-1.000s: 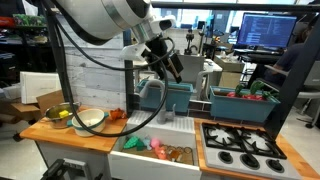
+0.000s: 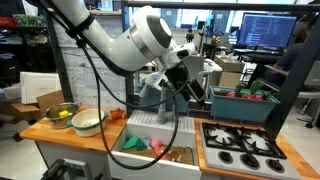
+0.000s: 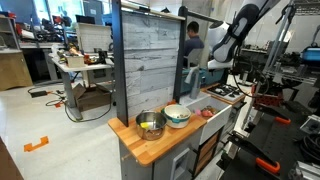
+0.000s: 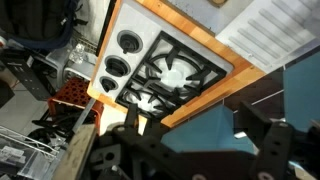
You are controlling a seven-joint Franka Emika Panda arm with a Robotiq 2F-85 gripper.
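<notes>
My gripper (image 2: 203, 85) hangs in the air, to the right of the faucet and in front of the blue-green bin. In the wrist view, its dark fingers (image 4: 255, 130) stand open at the lower part of the picture, nothing between them. Beyond them lies the stove (image 4: 165, 70) with black grates and a row of knobs. An open white drawer (image 2: 135, 173) holds several coloured items. The white bowl (image 2: 87, 122) and the metal pot (image 2: 60, 115) rest on the wooden counter at left, the pot with something yellow inside.
The blue-green bin (image 2: 238, 107), with red and green things in it, stands behind the stove. An orange item (image 2: 117, 114) lies near the bowl. A dark upright post (image 3: 118, 60) rises beside the counter. The stove's top looks clear of cookware.
The arm has come down and to the right in exterior view 1, bringing the gripper lower. The bowl, pot, drawer and bin have stayed in place.
</notes>
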